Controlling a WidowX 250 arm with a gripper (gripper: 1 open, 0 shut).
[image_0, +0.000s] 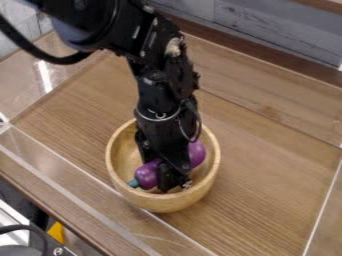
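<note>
A purple object (148, 175) with a teal end lies in a round wooden bowl (183, 202); another part of purple shows at the bowl's right side, behind the black gripper (171, 172). The gripper reaches down into the bowl and is shut on the purple object, its fingertips largely hidden among the purple and the bowl's wall.
The wooden counter (267, 170) has free room to the right and at the upper left of the bowl. A grey panelled wall runs along the back, and the counter's front edge is at lower left.
</note>
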